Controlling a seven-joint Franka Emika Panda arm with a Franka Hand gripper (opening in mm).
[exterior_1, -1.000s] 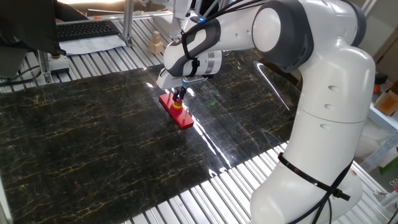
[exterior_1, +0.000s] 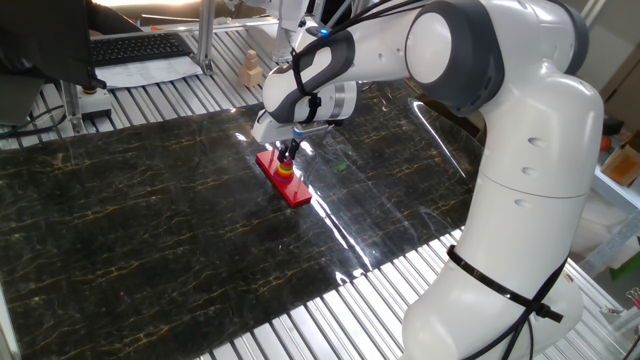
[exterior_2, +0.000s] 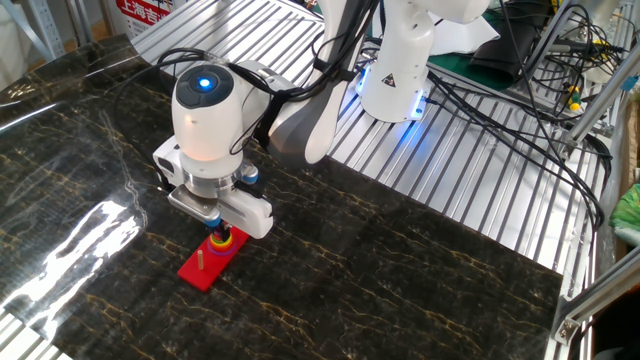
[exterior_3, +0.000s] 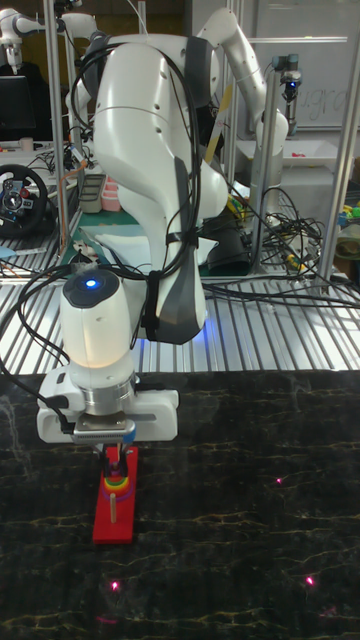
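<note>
A red rectangular board (exterior_1: 298, 193) lies flat on the dark marbled mat. Near its middle stands a small stack of coloured rings (exterior_1: 285, 170), with yellow and red bands showing. In the second exterior view a bare peg (exterior_2: 200, 260) rises from the board beside the ring stack (exterior_2: 221, 242). My gripper (exterior_1: 288, 156) points down right over the stack, its fingertips at the top of the rings. The third exterior view also has the gripper (exterior_3: 115, 469) directly above the rings (exterior_3: 114, 485). The fingertips are small and partly hidden, so whether they hold a ring cannot be told.
The mat (exterior_1: 130, 230) is clear on all sides of the board. A small wooden figure (exterior_1: 251, 70) stands on the slatted metal table behind the mat, with a keyboard (exterior_1: 135, 48) and papers farther left. Cables (exterior_2: 520, 150) run over the slats near the arm's base.
</note>
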